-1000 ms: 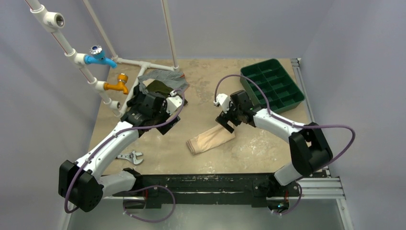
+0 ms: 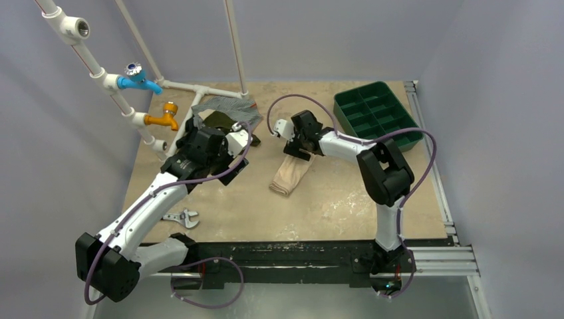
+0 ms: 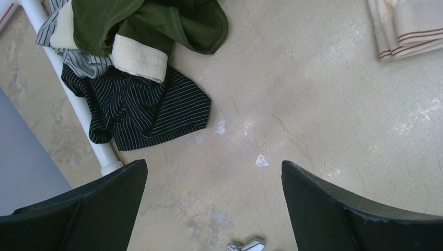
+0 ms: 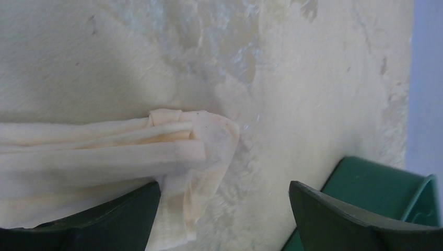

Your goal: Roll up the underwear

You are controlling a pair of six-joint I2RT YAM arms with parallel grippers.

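Observation:
A cream cloth (image 2: 290,175) folded into a strip lies on the table's middle, slanting toward the right arm. My right gripper (image 2: 302,150) stands over its far end. In the right wrist view the strip's end (image 4: 172,151) shows folded layers, and the left finger (image 4: 128,217) overlaps the cloth while the other finger is clear of it. My right gripper is open. At the left, my left gripper (image 2: 234,171) is open above bare table, nothing between its fingers. The left wrist view shows the brown-stitched near end of the cloth at upper right.
Green cloth (image 3: 156,26) and black striped cloth (image 3: 151,107) lie in a heap by the white pipe (image 3: 78,104). A green divided box (image 2: 376,116) stands at back right, a wrench (image 2: 181,218) at front left. The front middle is clear.
My right gripper has moved left and away from the front edge. The cloth has shifted and turned with it, now pointing more steeply. The left arm has barely moved.

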